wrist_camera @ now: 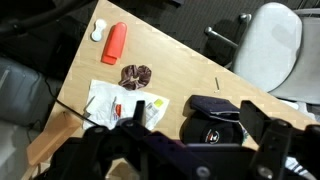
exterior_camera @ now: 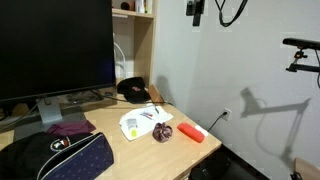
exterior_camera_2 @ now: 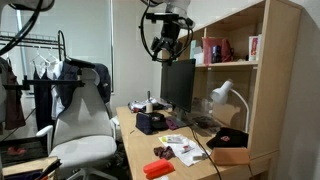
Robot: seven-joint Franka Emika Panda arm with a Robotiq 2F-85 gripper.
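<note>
High above the desk hangs my gripper, seen from behind its fingers in the wrist view. Its two dark fingers stand wide apart, with nothing between them. Below on the wood desk lie a red case (exterior_camera: 192,132) near the right end, a dark maroon scrunchie (exterior_camera: 163,132), and white papers (exterior_camera: 146,121) with small items on them. A dark blue pouch (exterior_camera: 78,160) rests at the front left beside a black cap or bag (exterior_camera: 25,155). None of these touches the gripper.
A large black monitor (exterior_camera: 55,45) stands at the back left of the desk. Behind it is a wooden shelf (exterior_camera_2: 262,90) with a white lamp (exterior_camera_2: 222,92). An office chair (exterior_camera_2: 80,135) stands beside the desk. Bare wood shows around the scrunchie.
</note>
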